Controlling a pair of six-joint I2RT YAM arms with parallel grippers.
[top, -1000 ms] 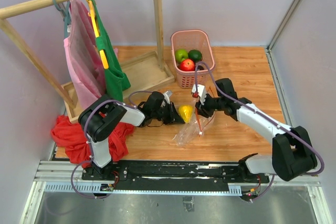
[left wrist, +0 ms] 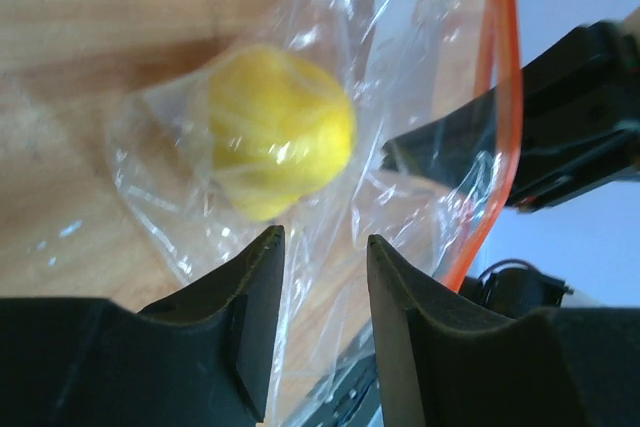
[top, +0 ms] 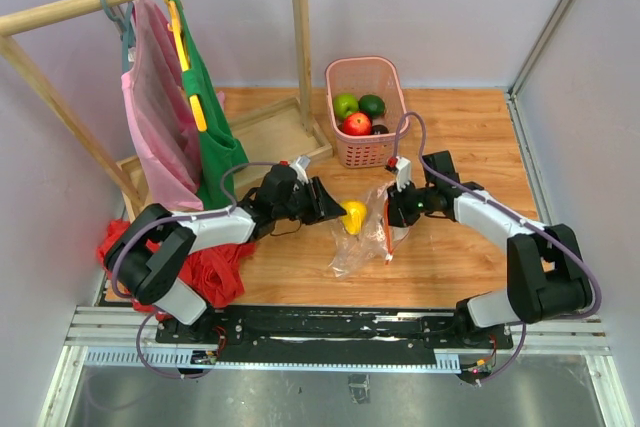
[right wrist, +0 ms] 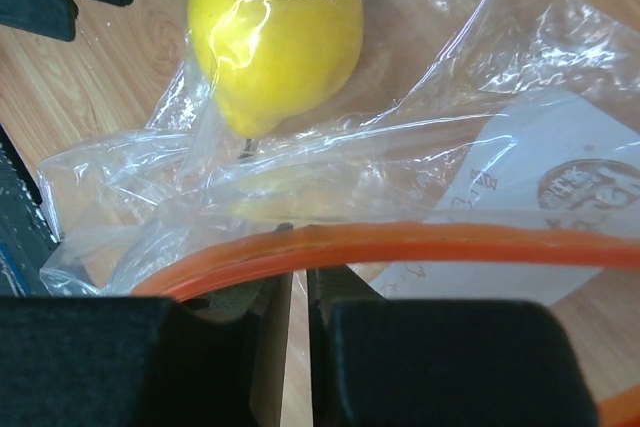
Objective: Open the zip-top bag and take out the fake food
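Note:
The clear bag [top: 350, 252] holds a yellow fake fruit, lemon-like in the right wrist view. An orange zip strip [right wrist: 430, 241] runs along one edge. My left gripper [top: 332, 205] stands open at the bag's left, its fingertips apart over the plastic beside the fruit in the left wrist view. My right gripper is at the zip edge, its fingers close together with a narrow gap; whether they pinch the strip is unclear.
A pink basket [top: 363, 152] of fake fruit stands behind the bag. A wooden rack with hanging cloths, a tray [top: 270, 137] and red cloth occupy the left. Bare table lies at the back right.
My left gripper has risen and opened wider. My right gripper has shifted right and toward the front, and the orange-edged side of the bag has moved right with it.

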